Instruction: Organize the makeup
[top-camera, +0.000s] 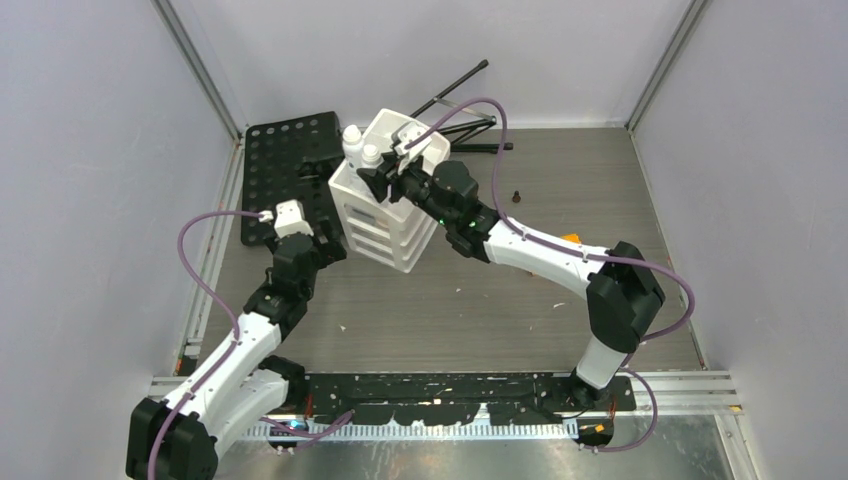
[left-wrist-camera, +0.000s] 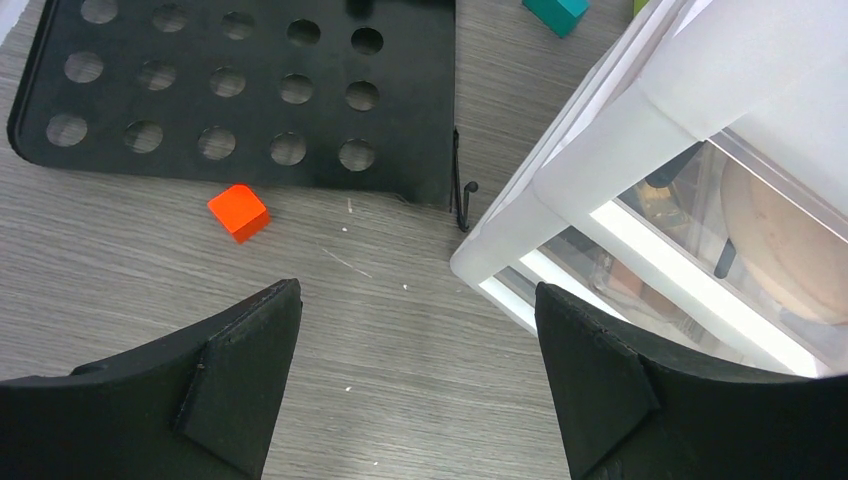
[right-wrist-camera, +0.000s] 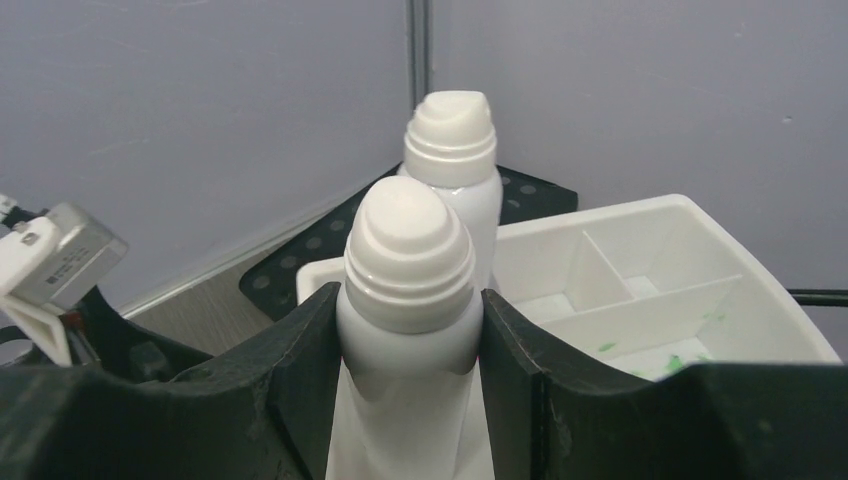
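Observation:
A white drawer organizer (top-camera: 385, 240) stands at the back centre, two white bottles in its top. My right gripper is at the nearer bottle (right-wrist-camera: 408, 420), a finger on either side of its upper body; whether it grips firmly is hard to tell. The farther bottle (right-wrist-camera: 450, 150) stands just behind. My left gripper hangs open and empty beside the organizer's left side, where clear drawers with cosmetics show in the left wrist view.
A black perforated board (left-wrist-camera: 250, 120) lies left of the organizer, with an orange block (left-wrist-camera: 238, 212) and a teal block (left-wrist-camera: 555, 12) nearby. Black rods lean at the back. The middle and right of the floor are mostly clear.

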